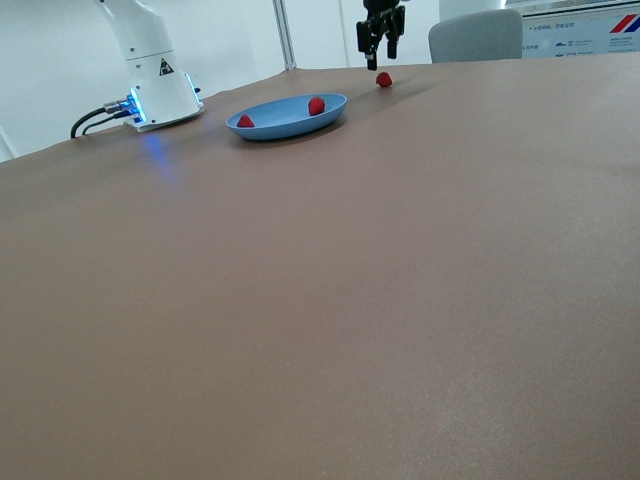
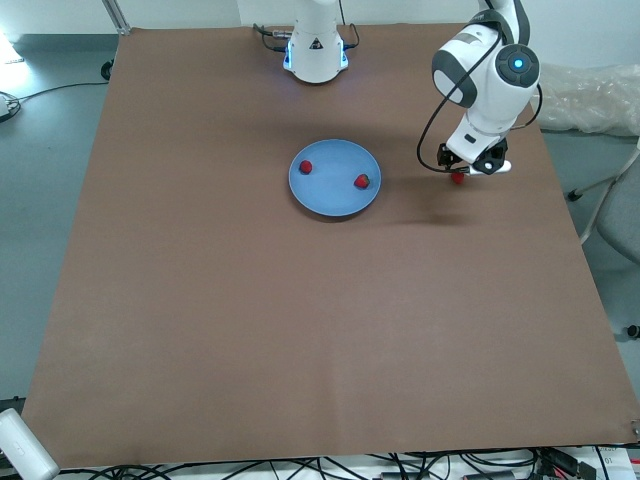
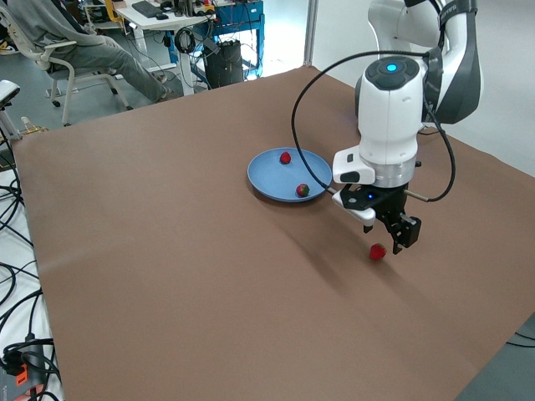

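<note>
A blue plate (image 2: 334, 190) holds two red strawberries (image 2: 362, 181), seen in all three views. A third strawberry (image 3: 377, 251) lies on the brown table (image 2: 320, 310) beside the plate, under my black gripper (image 1: 381, 50). In the top view the gripper hangs above that strawberry with its fingers apart and nothing between them. In the left view the fingers are mostly hidden behind the white wrist.
A white robot base (image 2: 315, 55) with cables stands at the back of the table. A grey chair (image 2: 625, 210) is beyond the right edge. The front of the table is clear.
</note>
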